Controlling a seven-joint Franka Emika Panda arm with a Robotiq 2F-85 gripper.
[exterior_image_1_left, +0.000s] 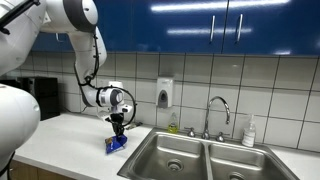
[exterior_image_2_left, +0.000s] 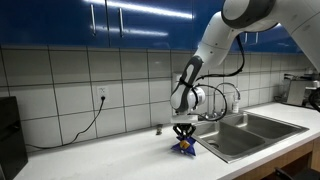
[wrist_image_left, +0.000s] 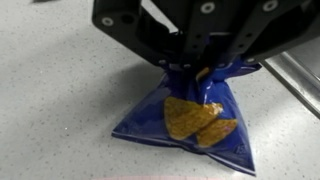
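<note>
A blue chip bag (wrist_image_left: 190, 123) with orange chips printed on it is pinched at its gathered upper part by my gripper, which is shut on it. In exterior view 1 the bag (exterior_image_1_left: 115, 144) shows below the gripper (exterior_image_1_left: 118, 132), just left of the sink. From the other side, in exterior view 2, the bag (exterior_image_2_left: 184, 146) hangs or rests under the gripper (exterior_image_2_left: 184, 132) close to the counter top. Whether its lower edge touches the counter cannot be told. The fingertips are largely hidden by the gripper body and the bag's folds.
A double-basin steel sink (exterior_image_1_left: 192, 144) with a faucet (exterior_image_1_left: 208, 118) lies right of the bag. Soap bottles (exterior_image_1_left: 249, 132) a yellow-green bottle stand behind it. The white counter (exterior_image_1_left: 60, 138) left of the bag is clear. A dark appliance (exterior_image_2_left: 12, 138) stands at the far end.
</note>
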